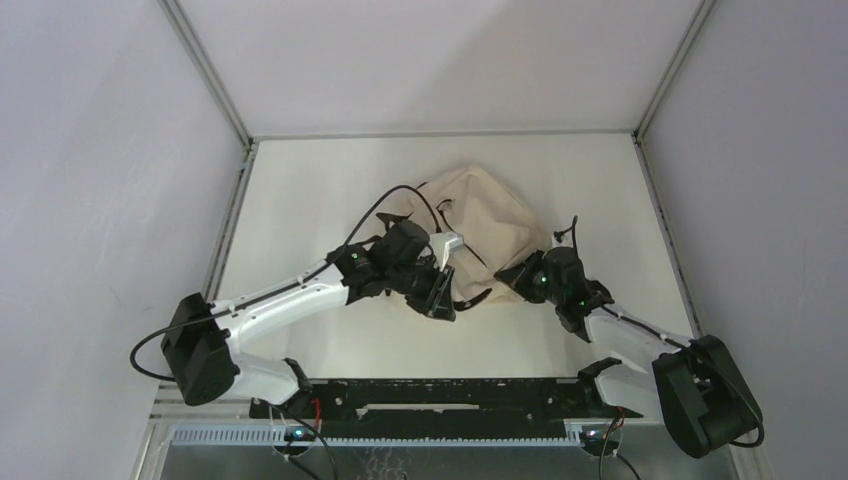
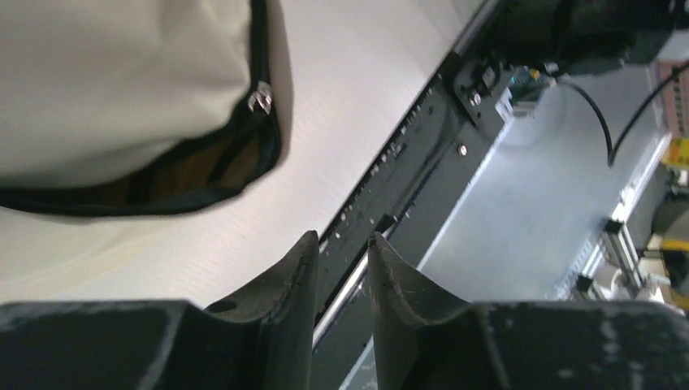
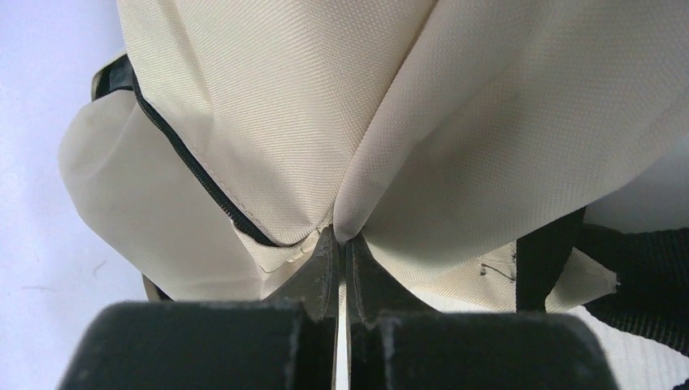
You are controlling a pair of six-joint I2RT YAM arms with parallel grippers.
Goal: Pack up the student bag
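Note:
The cream bag lies on the white table, partly covered by my left arm. In the right wrist view, my right gripper is shut on a gathered fold of the bag's cloth, and a black zipper runs beside that fold. My left gripper hangs at the bag's near side. Its fingertips stand a little apart in the left wrist view with nothing between them. Left of them there shows a black-edged opening of the bag. What the bag holds is hidden.
Bare white table lies left of the bag and along the front. A black front rail borders the table, and walls enclose the sides and back. Black straps hang loose by the right gripper.

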